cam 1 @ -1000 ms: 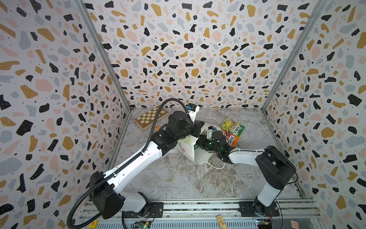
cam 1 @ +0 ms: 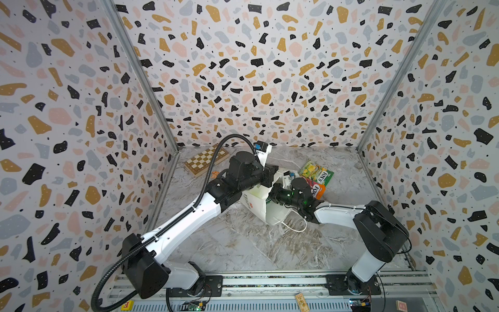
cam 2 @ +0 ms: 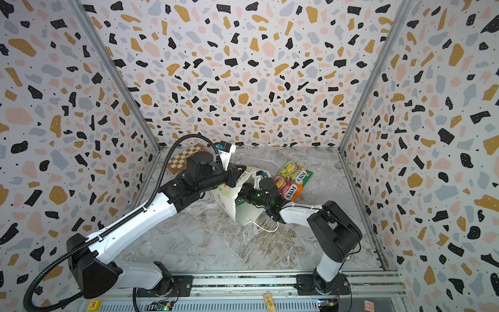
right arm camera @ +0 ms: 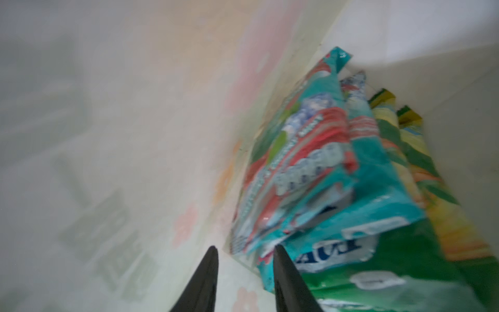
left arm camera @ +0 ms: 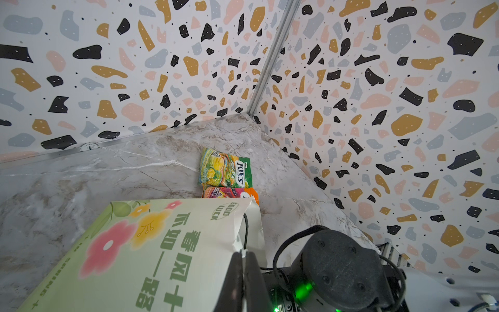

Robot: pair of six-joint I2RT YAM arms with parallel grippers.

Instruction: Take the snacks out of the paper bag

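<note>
The pale paper bag [left arm camera: 156, 244] with printed flowers lies with its mouth facing right. My left gripper is shut on the bag's edge at the mouth. Inside the bag, a teal-and-red snack packet [right arm camera: 312, 140] leans on the wall, above green wrapping, with a yellow-green packet [right arm camera: 447, 218] at its right. My right gripper is inside the mouth, its fingertips apart and just short of the teal packet's lower corner; no grip on it shows. Two Fox's packets lie outside on the table: green-yellow [cam 1: 317, 172] and red-orange [cam 1: 317, 188].
A wooden chessboard [cam 1: 205, 159] lies at the back left. The bag's white cord handle [cam 1: 293, 227] loops on the table in front of its mouth. The marble table is clear at the front and far right.
The right arm has shifted slightly to the right, its gripper still at the bag's mouth. The bag's lower front edge has shifted slightly right. The left arm looks unmoved.
</note>
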